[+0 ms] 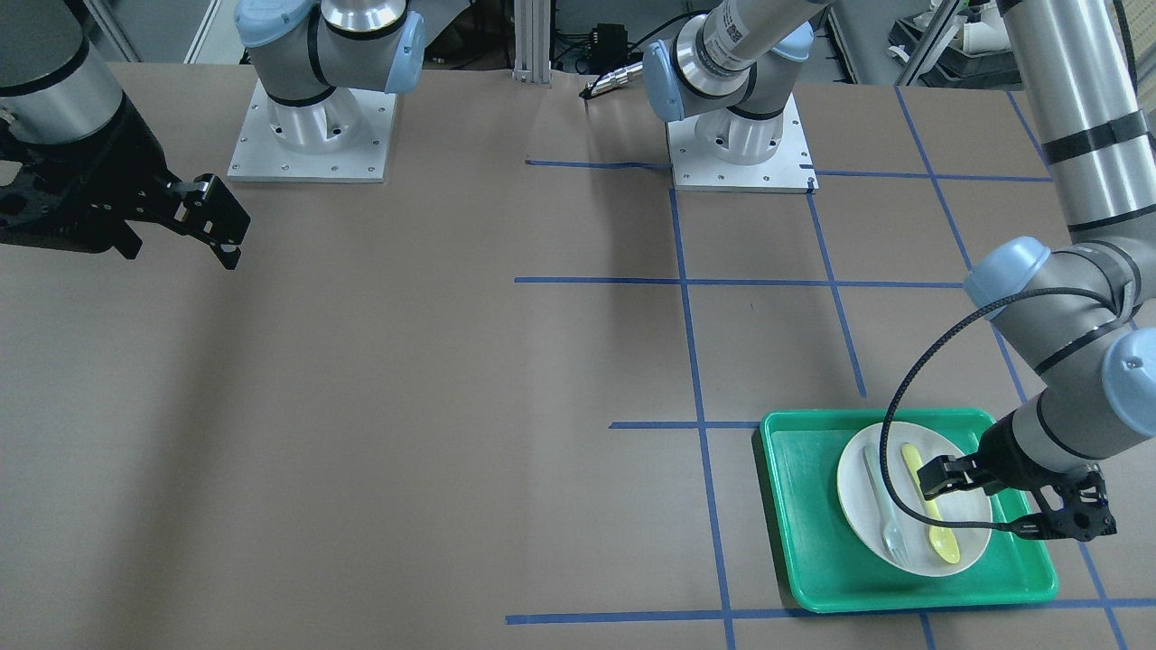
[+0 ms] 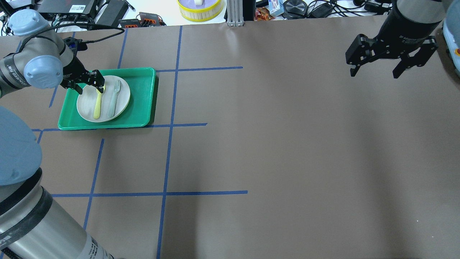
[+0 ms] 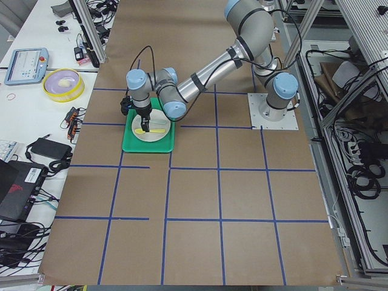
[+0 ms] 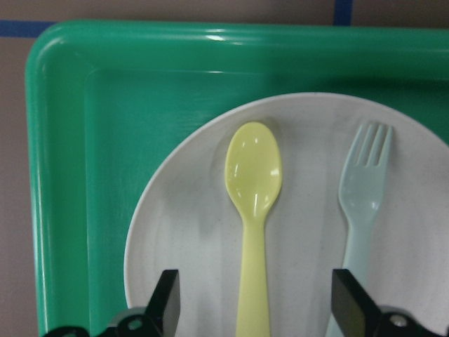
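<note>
A green tray (image 1: pixel 797 563) holds a white plate (image 4: pixel 182 232). On the plate lie a yellow spoon (image 4: pixel 252 182) and a pale blue fork (image 4: pixel 361 196), roughly parallel. My gripper hangs low over the plate, open, its two fingertips either side of the spoon's handle in the left wrist view, one over the fork's handle. Nothing shows held between them. In the top view the gripper covers the upper part of the plate.
Blue tape lines cross the broad table (image 2: pixel 302 151), whose middle is clear. Another black gripper (image 2: pixel 390 56) hangs at the top right of the top view. Both robot arms stand on white base plates along the far edge in the front view.
</note>
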